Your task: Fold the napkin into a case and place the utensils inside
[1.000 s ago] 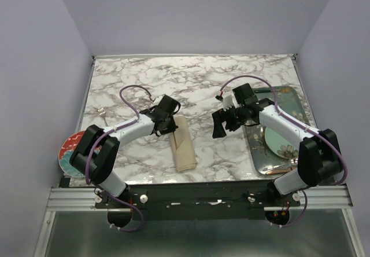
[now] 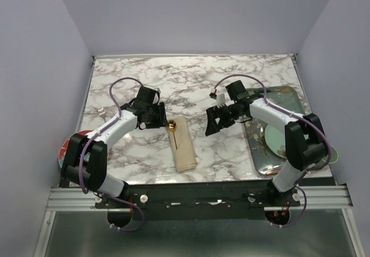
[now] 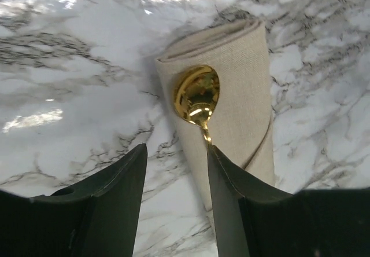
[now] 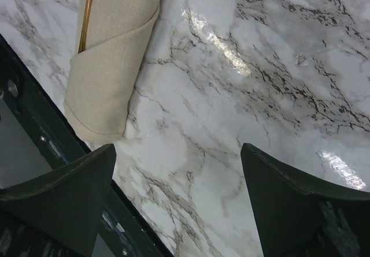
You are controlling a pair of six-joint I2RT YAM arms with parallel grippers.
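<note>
A beige napkin lies folded into a narrow case, its near end wrapped as a pocket. On it rests a gold spoon, bowl near the far end, with its handle running down under the pocket's slanted edge. My left gripper stands open above the napkin's left edge; the spoon is free of its fingers. Well right of the napkin, my right gripper is open over bare marble. A silver fork lies at the table's left side, behind the left arm.
A round patterned plate sits at front left, partly under the left arm. At right, a dark green tray holds a pale green plate and some cutlery, partly hidden by the right arm. The marble behind the napkin is clear.
My left gripper opened, let go of the spoon, and moved up and left off it. The spoon stayed on the napkin. My right gripper shifted slightly left.
</note>
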